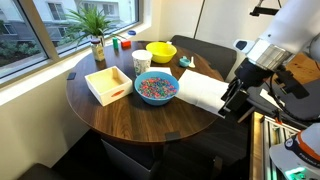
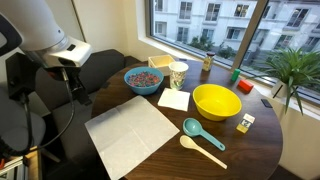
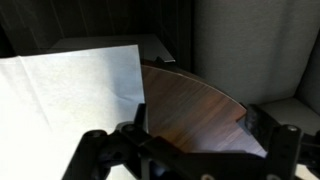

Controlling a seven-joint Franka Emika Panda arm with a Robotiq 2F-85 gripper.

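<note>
My gripper stands open over the table's edge, with white paper under its left side and bare dark wood between the fingers. In exterior view 1 the gripper (image 1: 237,112) hangs off the table's right side, near the white paper (image 1: 203,91). On the table are a blue bowl (image 1: 156,86) of small coloured pieces, a yellow bowl (image 1: 161,49), an open cream box (image 1: 108,84) and a patterned cup (image 1: 142,62). Exterior view 2 shows a teal scoop (image 2: 203,132) and a wooden spoon (image 2: 203,150) beside the paper.
A potted plant (image 1: 93,29) stands by the window. A small yellow-and-white carton (image 2: 245,123) and a folded white napkin (image 2: 174,99) lie near the yellow bowl. The front left of the round table (image 1: 115,118) is clear.
</note>
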